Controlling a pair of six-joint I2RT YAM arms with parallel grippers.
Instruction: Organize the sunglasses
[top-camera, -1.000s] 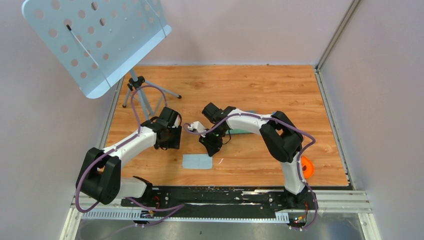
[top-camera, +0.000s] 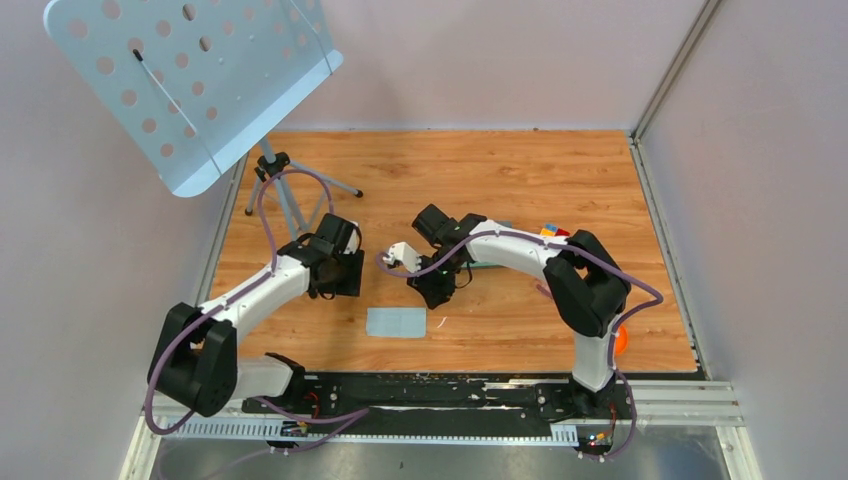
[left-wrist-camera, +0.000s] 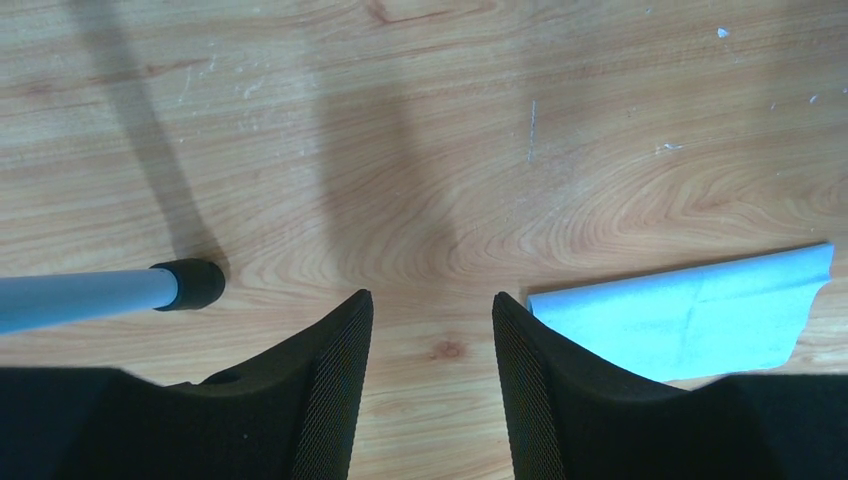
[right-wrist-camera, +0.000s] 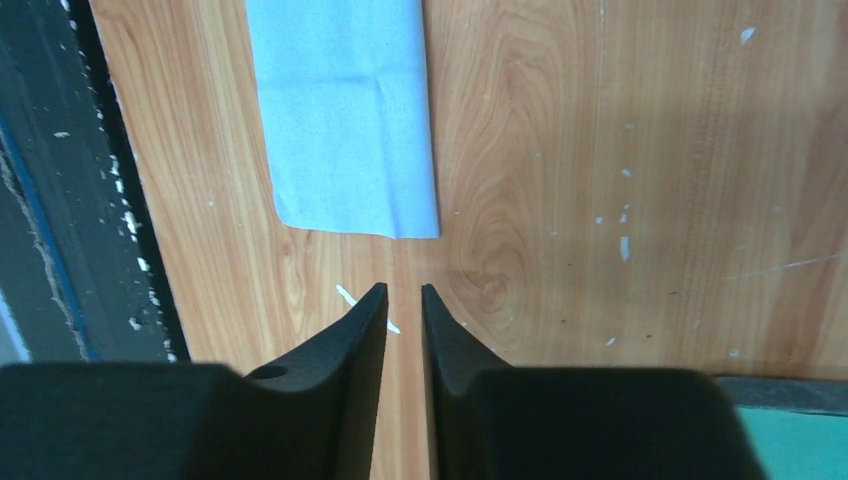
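A pale blue folded cloth lies flat on the wooden table near its front middle. No sunglasses can be made out. My left gripper hangs left of and behind the cloth, its fingers part open over bare wood. My right gripper is just right of and behind the cloth, its fingertips a narrow gap apart with nothing visible between them.
A tripod with a perforated board stands at back left; a leg is near my left gripper. A green tray, coloured blocks and an orange object are partly hidden on the right. The back is otherwise clear.
The fingers of my right gripper closed at the back right corner of the pale blue cloth but didn't catch it. The right arm and gripper have shifted a little to the right, uncovering the coloured blocks. The left arm has moved only very slightly.
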